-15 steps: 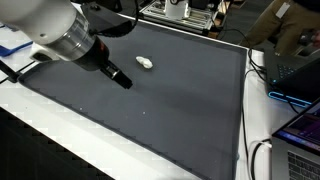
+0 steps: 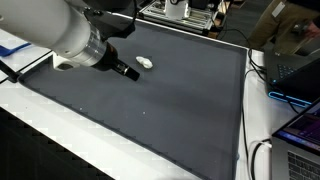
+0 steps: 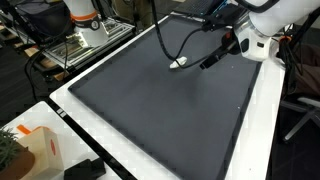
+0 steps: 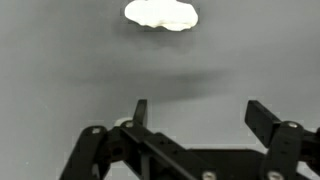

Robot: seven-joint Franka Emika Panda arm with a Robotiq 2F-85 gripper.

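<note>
A small white crumpled thing (image 2: 145, 62), perhaps cloth or paper, lies on the dark grey mat; in the wrist view the white thing (image 4: 162, 13) shows near the top edge. My gripper is open there, its two black fingers wide apart with only bare mat between them. From the first exterior side, the gripper (image 2: 131, 75) hangs over the mat, a little nearer the camera than the white thing and apart from it. In the second exterior view the white thing (image 3: 179, 62) lies left of the gripper (image 3: 205, 64).
The grey mat (image 2: 190, 110) is mostly bare, with free room to the right and front. Laptops (image 2: 300, 130) stand beyond the right edge. A black cable (image 3: 157, 35) loops near the arm. A brown object (image 3: 14, 155) sits at the lower left of the second exterior view.
My gripper has shifted slightly up in exterior view 1, toward the white thing's level. The white thing has stayed in place.
</note>
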